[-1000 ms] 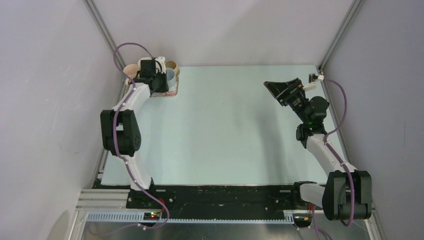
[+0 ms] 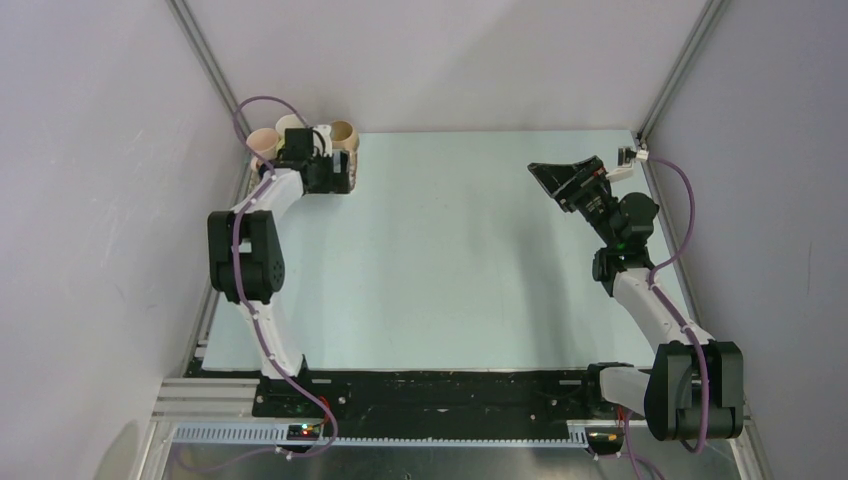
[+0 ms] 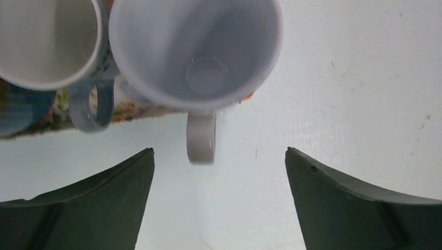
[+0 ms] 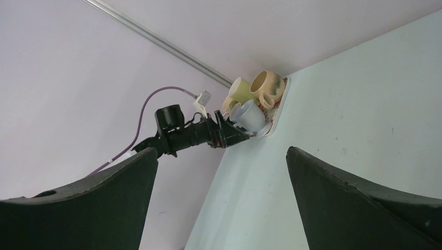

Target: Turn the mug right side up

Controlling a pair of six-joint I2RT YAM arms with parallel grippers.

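Observation:
A pale blue-grey mug (image 3: 198,41) fills the upper middle of the left wrist view, its mouth towards the camera. Its handle (image 3: 201,138) points down the frame, between the two fingers of my left gripper, which stands open. The fingers do not touch the handle. From the right wrist view, the same mug (image 4: 250,115) sits at the near side of a mug cluster beside the left gripper. In the top view the left gripper (image 2: 340,175) largely covers that mug. My right gripper (image 2: 543,177) is open and empty, far off to the right.
Other mugs crowd the back left corner on a patterned tray (image 4: 282,104): a tan mug (image 2: 344,135), a peach mug (image 2: 263,143) and a cream one (image 2: 289,122). Walls stand close behind and left of them. The table's middle (image 2: 430,250) is bare.
My left gripper has shifted slightly towards the front of the table, and its fingers have spread, so a finger now covers part of the blue-grey mug. The right arm is still.

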